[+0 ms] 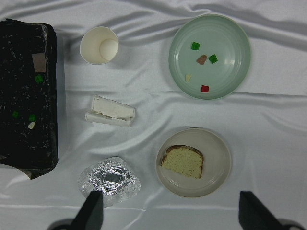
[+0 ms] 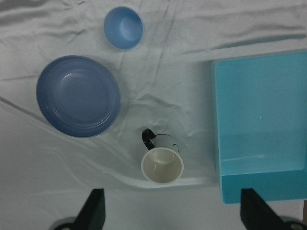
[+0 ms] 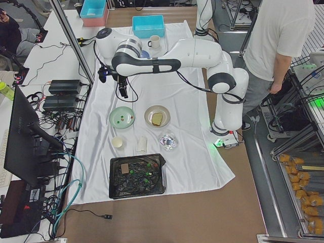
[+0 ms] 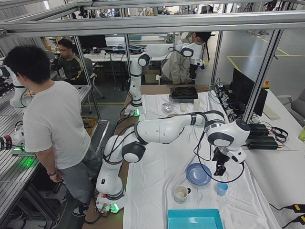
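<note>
My left gripper hangs open and empty above a green plate (image 1: 225, 57) with small coloured pieces, a beige plate (image 1: 216, 163) with a bread slice (image 1: 182, 162), a paper cup (image 1: 98, 45), a white folded packet (image 1: 109, 111), crumpled foil (image 1: 109, 179) and a black-lined tray (image 1: 19, 86) with small bits. My right gripper is open and empty over a blue plate (image 2: 76, 96), a small blue cup (image 2: 122, 26), a mug (image 2: 162, 165) with a black handle and a turquoise bin (image 2: 259, 115).
Both arms stand over a white cloth (image 3: 197, 167), with bare cloth between the items. A monitor (image 3: 25, 136) and cables line one side; a person (image 4: 57, 124) stands beside the other.
</note>
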